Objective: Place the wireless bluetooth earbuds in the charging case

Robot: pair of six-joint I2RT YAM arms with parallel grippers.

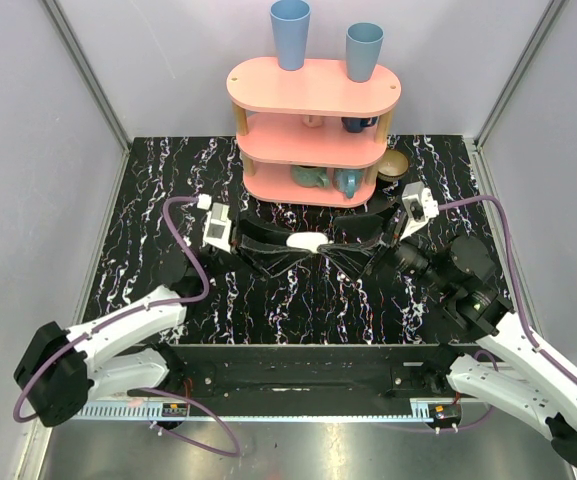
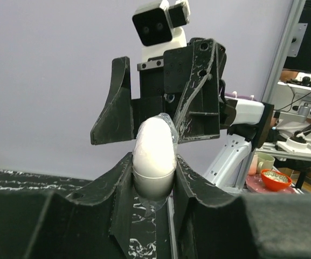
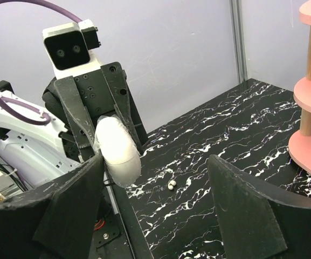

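Observation:
My left gripper is shut on the white charging case (image 2: 153,154), held in the air near the middle of the workspace in the top view (image 1: 306,241). Facing it, my right gripper stands part open around the near end of the case, with one finger (image 3: 63,216) close beside it; whether it touches is unclear. In the right wrist view two small white earbuds (image 3: 171,184) lie on the black marble table (image 3: 198,135).
A pink three-tier shelf (image 1: 313,85) with cups, mugs and blue tumblers (image 1: 290,35) stands at the back. A gold bowl (image 1: 391,166) sits right of it. Table areas at left and right are clear.

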